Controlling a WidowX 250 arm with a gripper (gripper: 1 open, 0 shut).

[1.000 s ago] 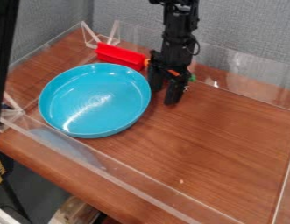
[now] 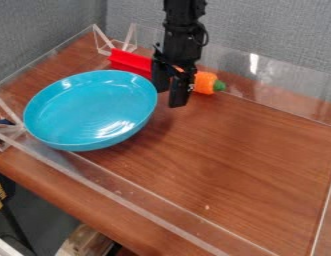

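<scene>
My black gripper (image 2: pixel 176 82) hangs at the top centre of the camera view, its fingers low beside the right rim of a light blue plate (image 2: pixel 90 108). The plate is raised above the wooden table at the left. Behind the gripper are a red object (image 2: pixel 130 60) and an orange carrot with a green top (image 2: pixel 208 83), both partly hidden by it. I cannot tell whether anything is between the fingers.
The wooden table (image 2: pixel 235 170) is clear across the middle and right. Clear walls edge it, with a clear triangular brace (image 2: pixel 112 42) at the back left corner.
The plate has shifted left and slightly toward the back. My gripper has moved left and up a little, uncovering more of the carrot.
</scene>
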